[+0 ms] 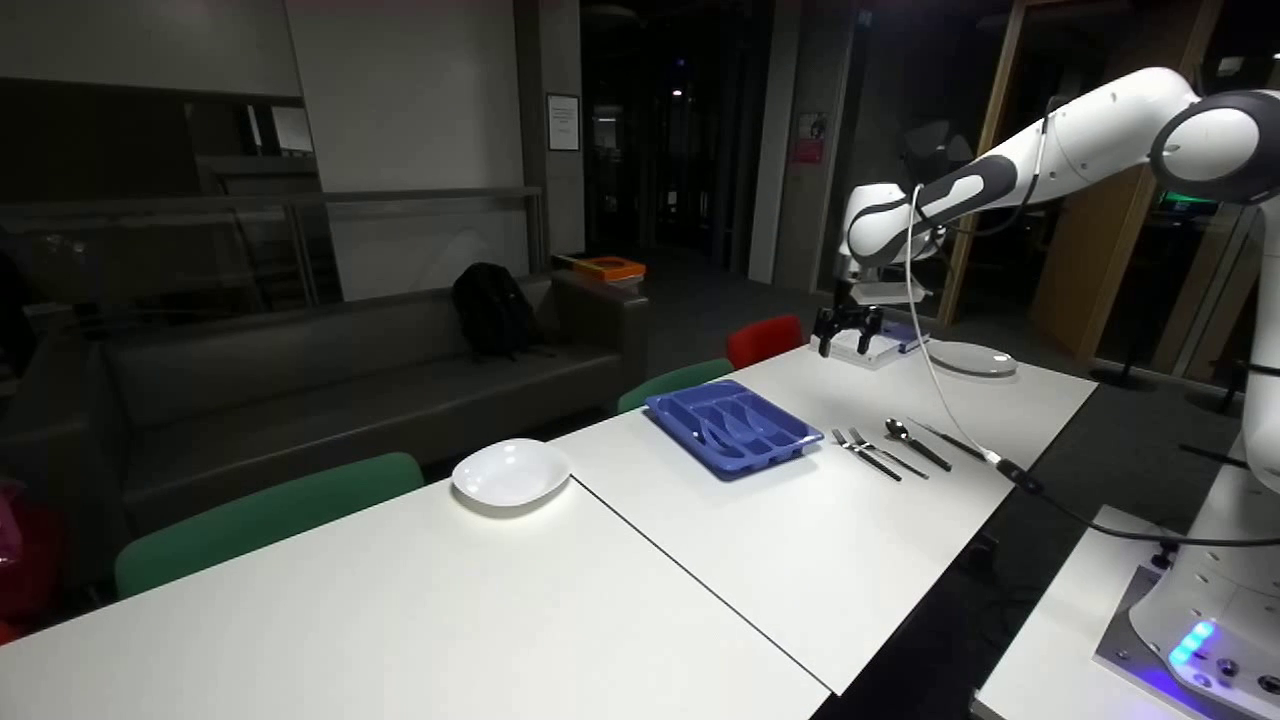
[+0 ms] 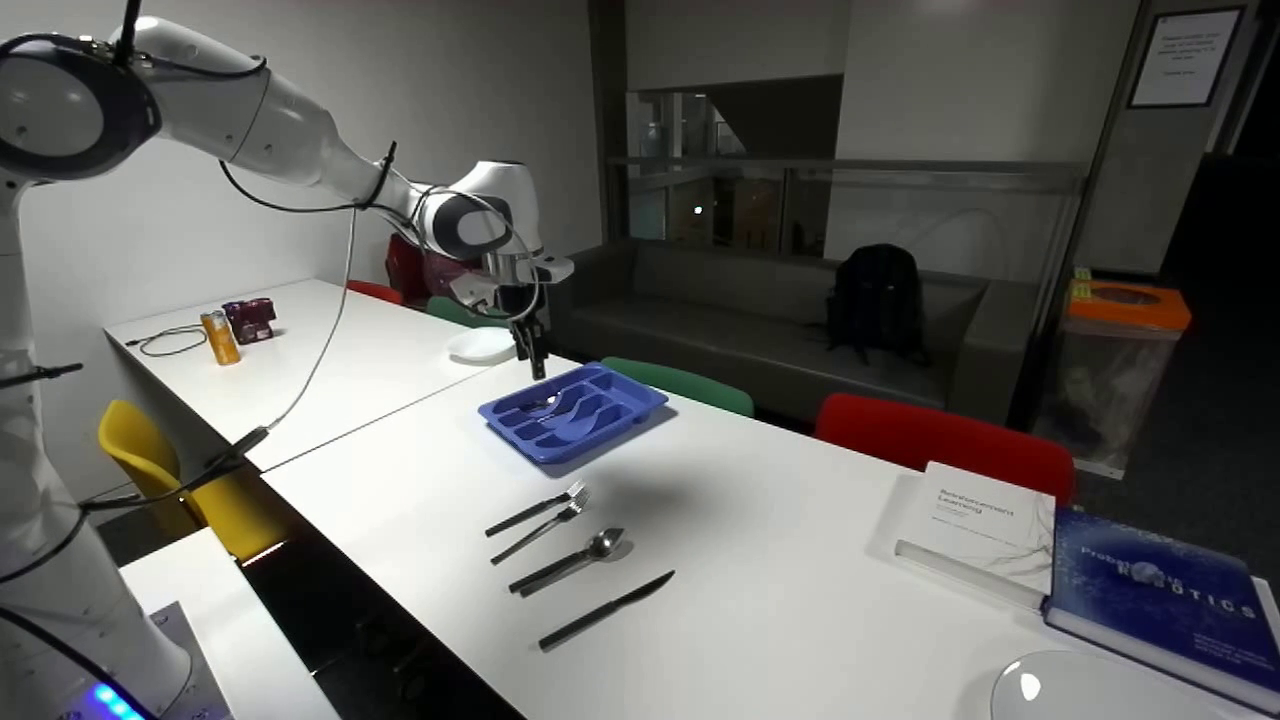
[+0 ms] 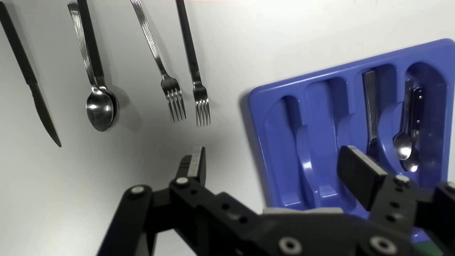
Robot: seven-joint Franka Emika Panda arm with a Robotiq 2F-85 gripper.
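My gripper stands open above the table, its fingers wide apart with nothing between them. In the wrist view one finger is over bare table and the other overlaps the blue cutlery tray point(image 3: 326, 119). Inside the tray lie a patterned metal handle point(image 3: 371, 102), a small spoon point(image 3: 403, 145) and a dark riveted handle point(image 3: 418, 106). On the table to the left are a fork with a patterned handle point(image 3: 147, 32), a black-handled fork point(image 3: 188, 42), two spoons point(image 3: 100, 108) partly overlapping, and a black-handled knife point(image 3: 32, 81).
A white bowl point(image 1: 512, 474) stands beyond the tray. At the table's other end lie a white book point(image 2: 978, 522), a blue book point(image 2: 1164, 600) and a pale plate point(image 2: 1080, 690). A cable point(image 2: 318, 360) hangs from the arm. Open table surrounds the cutlery.
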